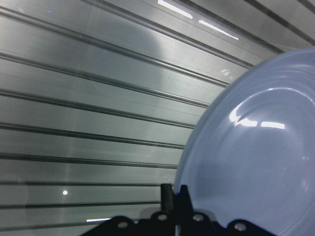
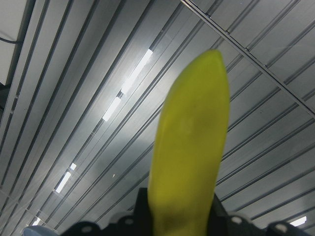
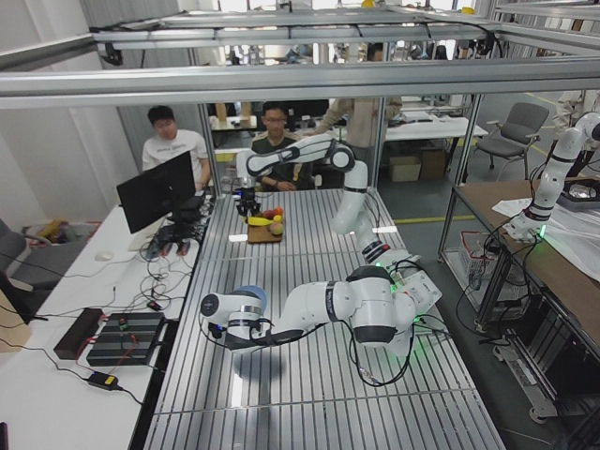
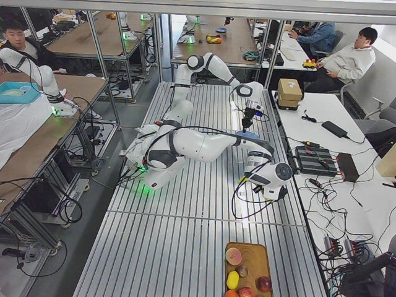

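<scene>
A blue plate hangs from my left gripper, which is shut on its rim, above the slatted table. A yellow banana is held upright in the right wrist view by my right gripper, whose fingertips are mostly hidden behind it. A wooden tray of fruit rests on the table beneath the banana in the camera left view, with round red, brown and yellow pieces in it.
The slatted table is otherwise largely clear. A side desk with a monitor, cables and black boxes runs along one edge. A metal frame surrounds the table. People sit beyond it.
</scene>
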